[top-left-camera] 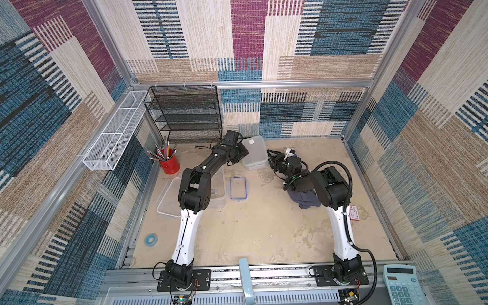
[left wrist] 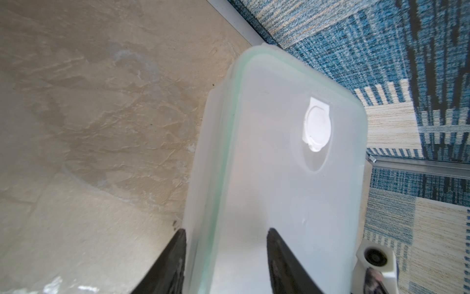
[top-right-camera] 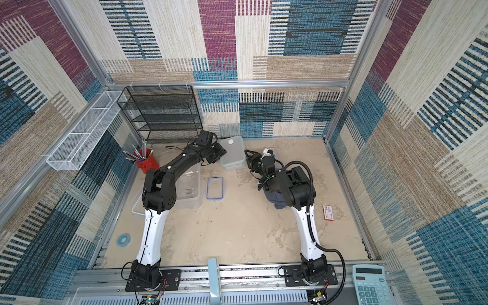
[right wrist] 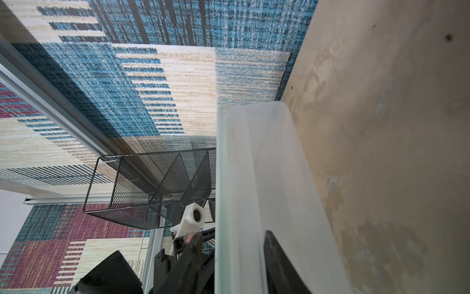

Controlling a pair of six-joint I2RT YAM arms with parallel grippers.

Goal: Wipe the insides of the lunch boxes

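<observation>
A translucent lidded lunch box (top-left-camera: 254,152) with a white vent tab (left wrist: 317,125) stands at the back middle of the table. My left gripper is open at one edge of it, fingers on either side of the rim. My right gripper is open at the opposite edge, the box's side between its fingers; contact is unclear. An open clear container (top-left-camera: 218,198) and a clear lid (top-left-camera: 167,200) lie at left, with a blue-rimmed rectangle (top-left-camera: 239,197) beside them. A dark grey cloth (top-left-camera: 305,200) lies partly under my right arm.
A black wire rack (top-right-camera: 160,114) stands at the back left, near a red pen cup (top-right-camera: 147,162). A tape roll (top-left-camera: 150,239) lies front left and a small card (top-right-camera: 328,213) at the right. The front middle is clear.
</observation>
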